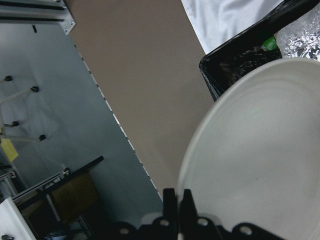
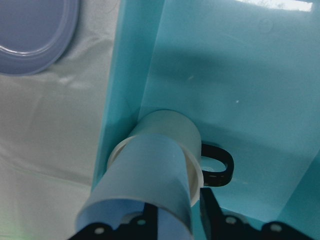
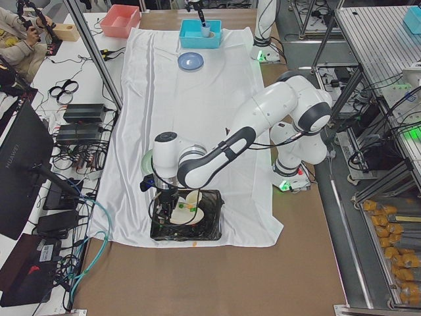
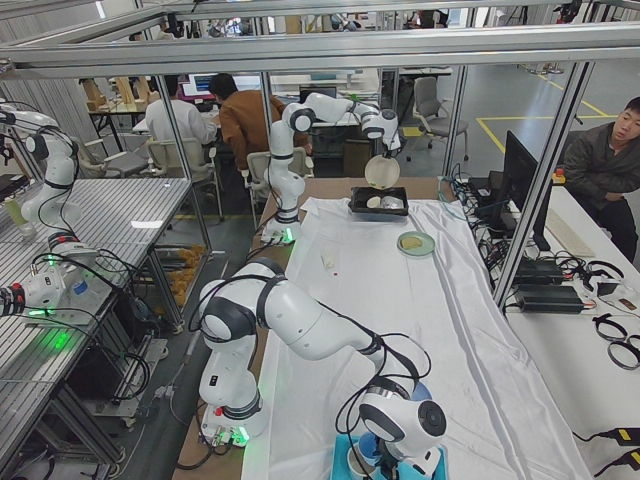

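Observation:
A cream plate (image 1: 257, 147) (image 4: 382, 172) is pinched by my left gripper, above the black bin (image 3: 214, 230) that holds foil (image 1: 300, 35) and a small green item. In the right wrist view, my right gripper is open around the rim of a light blue cup (image 2: 135, 170). That cup sits over a white cup (image 2: 170, 122) with a black handle, inside the teal bin (image 2: 220, 75).
A green plate (image 4: 415, 243) with a yellow item lies on the white cloth (image 3: 197, 105). A blue plate (image 3: 190, 61) rests beside the teal bin. The cloth's middle is mostly clear.

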